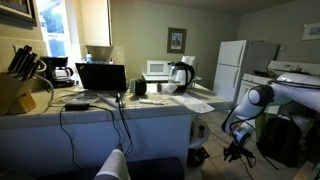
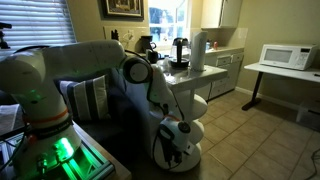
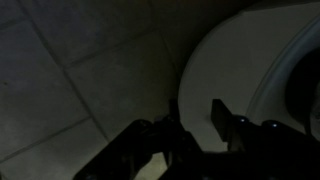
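Observation:
In the wrist view my gripper shows as two dark fingers standing apart, with nothing visible held between them. Beyond them lies a pale round surface (image 3: 216,72), with a curved rim (image 3: 270,82) and a dark hollow at the right. Exterior view 2 has the gripper (image 2: 176,162) low by the floor, below the arm and beside the white curved base of the counter. From exterior view 1 the gripper (image 1: 236,155) is small and dark, to the right of the counter's end. The scene is dim there, and fine detail is lost.
The counter (image 1: 95,150) carries a laptop (image 1: 103,77), a knife block (image 1: 15,92) and a kettle (image 1: 181,76). A white fridge (image 1: 228,66) stands behind. Tiled floor (image 2: 235,125) lies open to the right of the arm in exterior view 2.

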